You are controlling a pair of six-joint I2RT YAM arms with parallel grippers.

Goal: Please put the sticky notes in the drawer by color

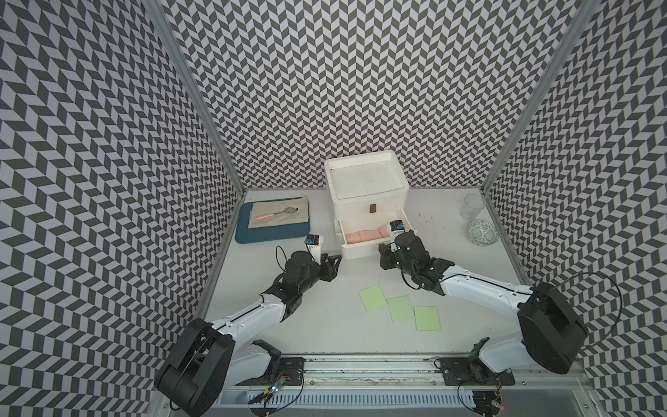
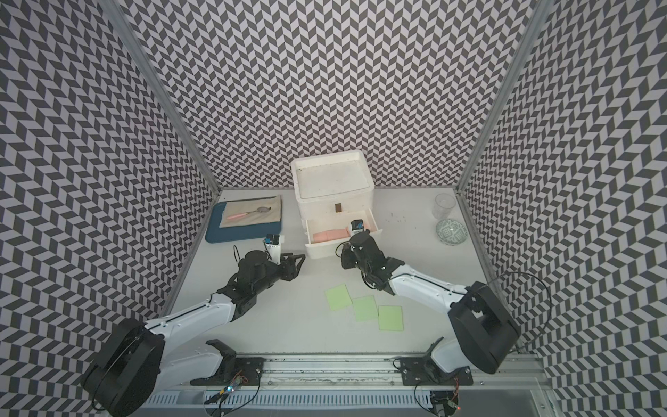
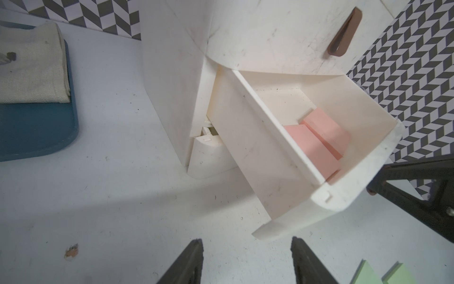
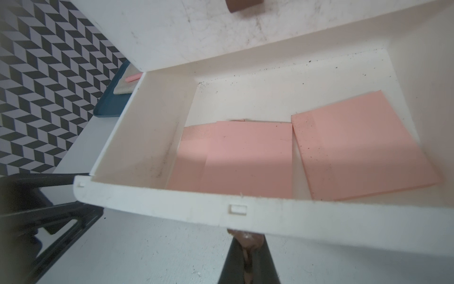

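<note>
The lower drawer [image 4: 160, 195] of the white cabinet [image 1: 368, 182] is pulled out. Pink sticky notes [image 4: 250, 156] lie flat on its floor in two groups. On the table in front are three green sticky notes [image 1: 372, 297], spread in a slanting row. My right gripper is shut on the brown drawer handle [image 4: 248, 238] at the front panel. My left gripper stands open at the drawer's left front, nothing between its fingers. Above the open drawer, an upper drawer appears closed.
A blue tray [image 1: 273, 232] with a folded cloth and a pink-handled utensil lies at the back left. A clear glass [image 1: 471, 205] and a patterned green bowl [image 1: 482, 232] stand at the back right. Bare table surrounds the green notes.
</note>
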